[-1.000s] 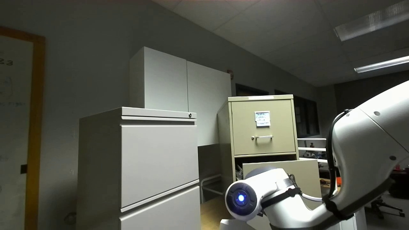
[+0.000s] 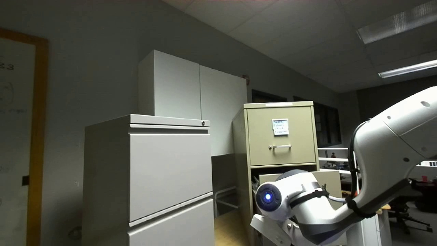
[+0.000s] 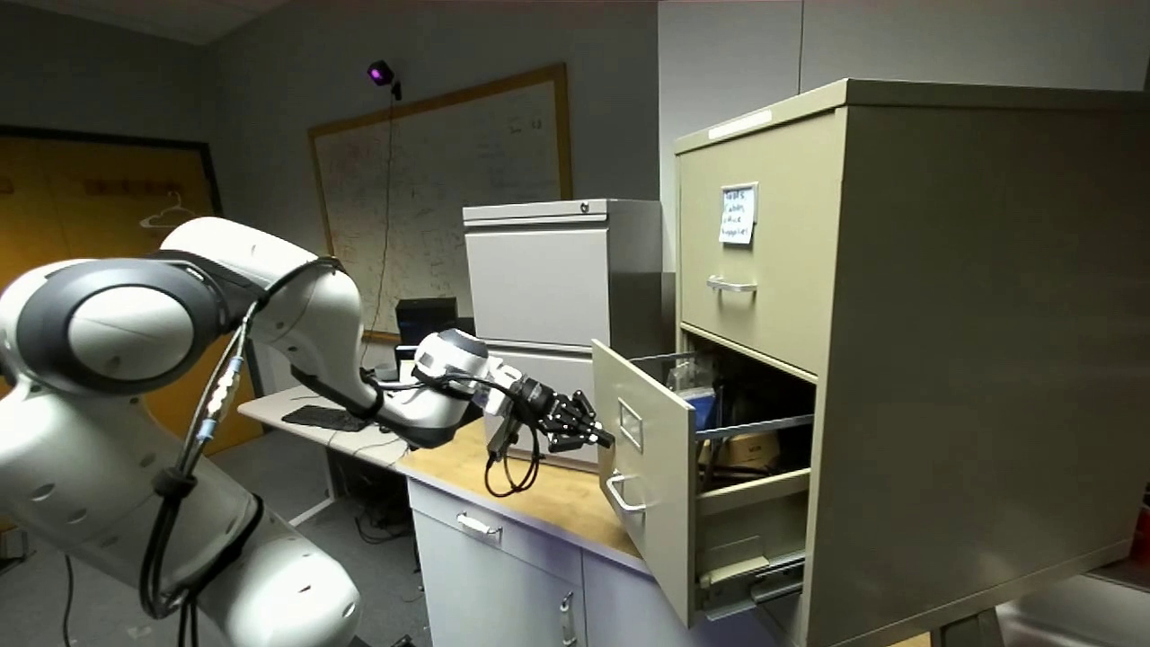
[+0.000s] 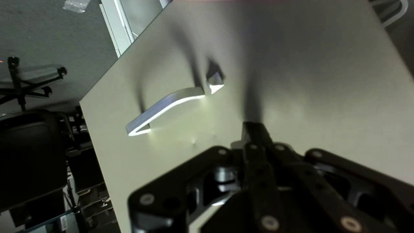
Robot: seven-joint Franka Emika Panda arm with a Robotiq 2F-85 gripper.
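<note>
The lower drawer of a beige file cabinet [image 3: 970, 323] is pulled out, its front [image 3: 658, 453] standing clear of the cabinet body. Papers and other items show inside it. My gripper [image 3: 605, 437] is at the left part of that drawer front in exterior view 2, fingertips close to the panel; touching or just apart, I cannot tell. From the wrist view the gripper looks shut, with nothing seen between its fingers, pointing at the bare panel beside the drawer handle [image 4: 165, 108]. In exterior view 1 the arm hides the fingers.
A grey file cabinet [image 3: 539, 286] stands behind the arm on the wooden countertop [image 3: 485, 464]. White cupboards [image 3: 485, 577] sit below the counter. An office chair [image 4: 23, 83] is on the floor. Open air lies in front of the drawer.
In exterior view 1 the wrist has moved up and to the right, toward the cabinet. The drawer front appears not to have shifted.
</note>
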